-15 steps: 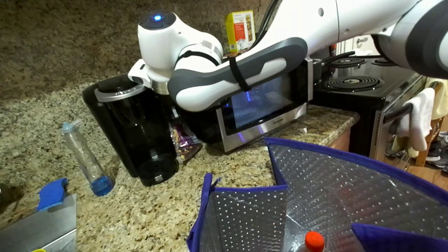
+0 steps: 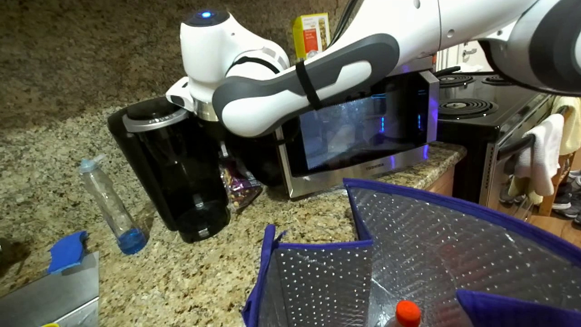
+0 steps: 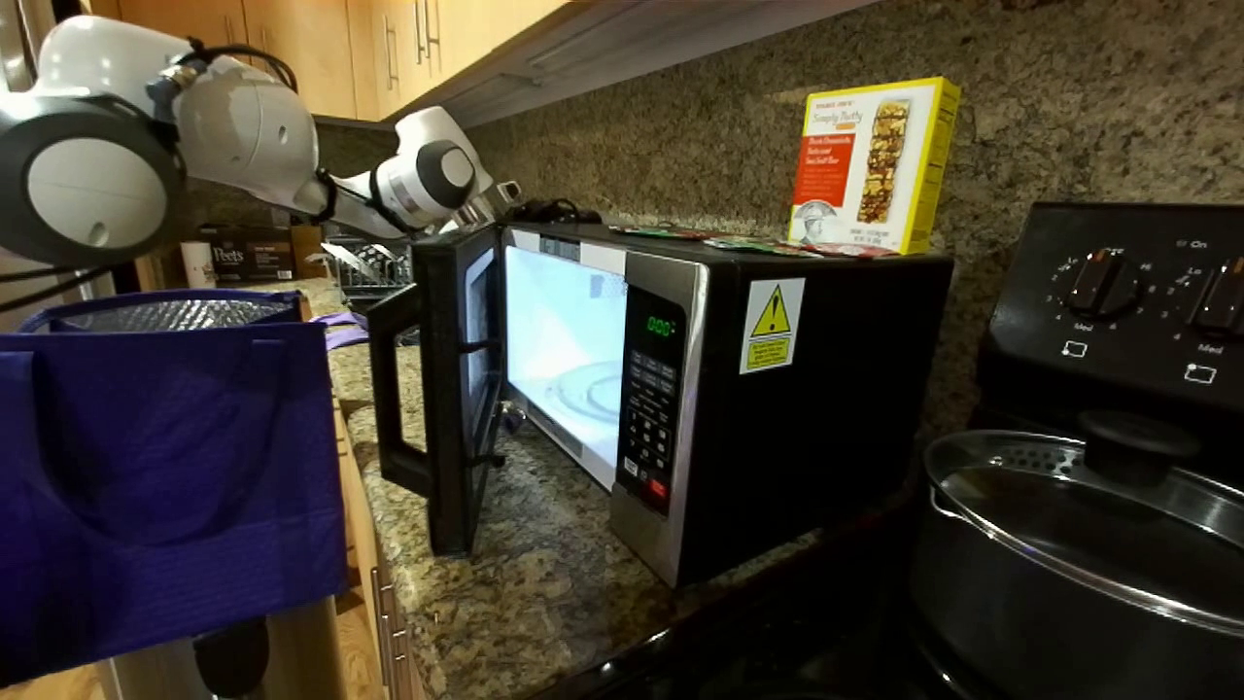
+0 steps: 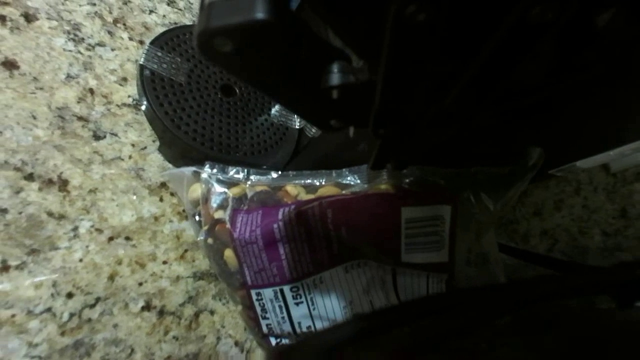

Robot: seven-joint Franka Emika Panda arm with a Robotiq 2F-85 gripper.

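A clear bag of mixed nuts (image 4: 288, 240) with a purple label shows large in the wrist view, above the granite counter. In exterior view 1 the bag (image 2: 242, 188) is upright between the black coffee maker (image 2: 179, 174) and the microwave (image 2: 348, 136), its narrow top reaching up beneath the wrist. My gripper (image 2: 220, 139) is shut near the bag, not on it, and its fingers are mostly lost in shadow. Whether the bag's bottom touches the counter I cannot tell. The microwave door (image 3: 449, 397) stands open alongside the arm.
An open insulated purple bag (image 2: 321, 283) with a red-capped bottle (image 2: 407, 313) stands in front. A clear bottle (image 2: 111, 201), blue at the bottom, is left of the coffee maker, whose perforated drip tray (image 4: 210, 102) borders the nut bag. A bar box (image 3: 875, 169) stands on the microwave.
The microwave door's free edge has shifted right in exterior view 1, covering more of the stove. My arm has moved slightly up; the nut bag looks nearly unmoved.
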